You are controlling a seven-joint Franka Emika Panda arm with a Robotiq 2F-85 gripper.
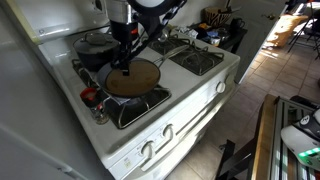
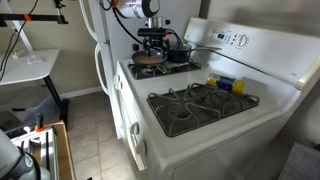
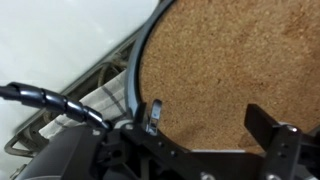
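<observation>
A dark-rimmed pan with a brown inside (image 1: 142,80) sits on the stove's left burners. My gripper (image 1: 124,68) hangs over the pan's left rear part. Seen from the wrist, the brown surface (image 3: 225,60) fills most of the view, and the dark rim curves past the left finger. The gripper is open: a wide gap separates its left and right fingers, and only the brown surface shows through it. How high the fingertips are above the pan is hard to judge.
Behind the pan stands a dark pot (image 1: 95,48). Red containers (image 1: 91,98) are at the stove's left edge. The right-hand burners (image 1: 195,59) look bare. A yellow and blue item (image 2: 225,84) lies farther along the stovetop.
</observation>
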